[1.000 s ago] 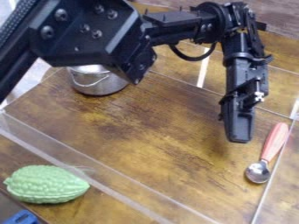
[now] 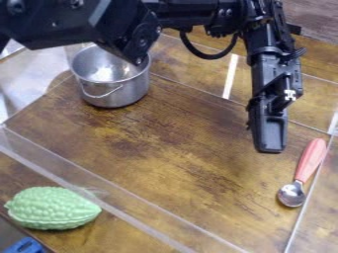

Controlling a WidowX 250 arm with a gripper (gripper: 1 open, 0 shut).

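Note:
My black gripper (image 2: 270, 133) points down over the right side of the wooden surface, shut, with nothing seen between its fingers. Below and to the right of it lies a scoop with a pink-red handle (image 2: 309, 161) and a round metal bowl. A steel pot (image 2: 113, 91) stands at the back left, partly behind the arm. A pale green bitter melon (image 2: 50, 208) lies at the front left.
The middle of the wooden surface (image 2: 158, 168) is bare, crossed by clear strips. A blue object (image 2: 24, 246) shows at the bottom left corner. Wood panelling is at the back right.
The arm has risen and shifted, uncovering more of the pot. The gripper has moved slightly up. The scoop, melon and pot stay where they were.

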